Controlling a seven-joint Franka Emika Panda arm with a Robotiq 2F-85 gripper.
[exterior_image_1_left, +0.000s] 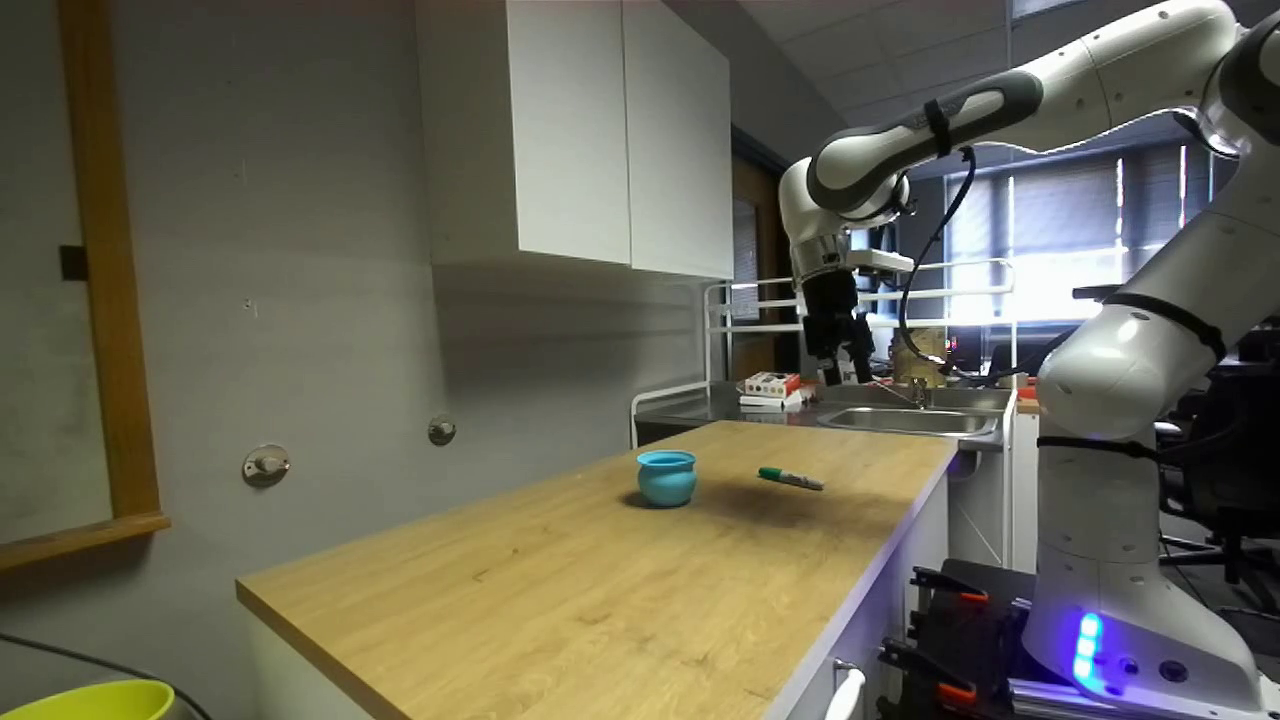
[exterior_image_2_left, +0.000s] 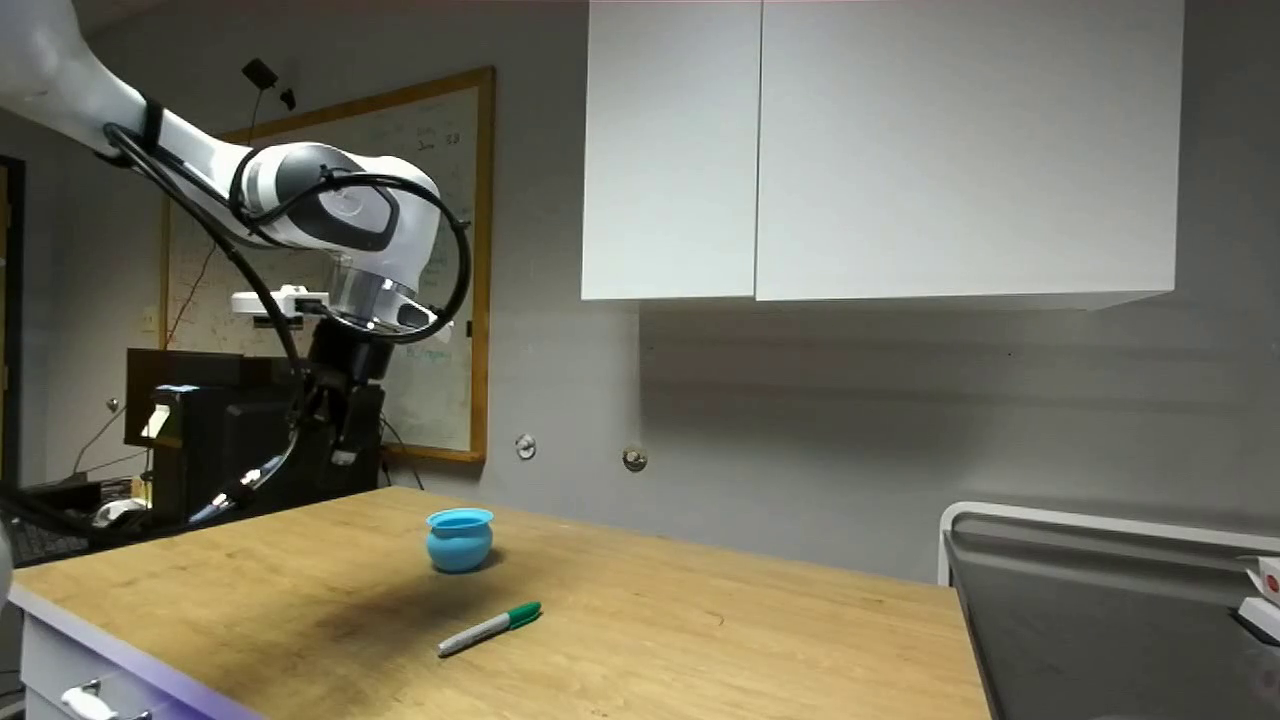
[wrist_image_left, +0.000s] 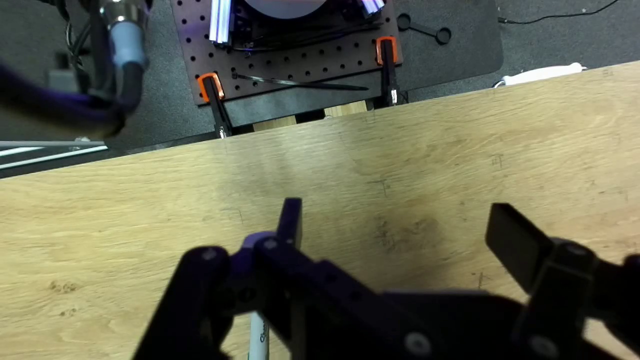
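A small turquoise pot (exterior_image_1_left: 666, 479) stands upright on the wooden counter (exterior_image_1_left: 528, 576). Apart from it lies a grey marker with a green cap (exterior_image_1_left: 791, 479); in exterior view 2 the marker (exterior_image_2_left: 489, 628) is nearer the camera than the pot (exterior_image_2_left: 459, 542). High above the counter hangs my gripper (exterior_image_1_left: 847, 370), touching neither object. In the wrist view the black fingers of the gripper are wide apart with only bare wood showing between them. Part of the marker (wrist_image_left: 258, 337) shows under the left finger; the pot cannot be made out there.
White wall cabinets (exterior_image_2_left: 882, 150) overhang the counter's back side. A sink (exterior_image_1_left: 912, 420) and some small boxes (exterior_image_1_left: 769, 386) are beyond its far end. Below the front edge sits the robot's mount with clamps (wrist_image_left: 388, 69). Much of the counter is clear.
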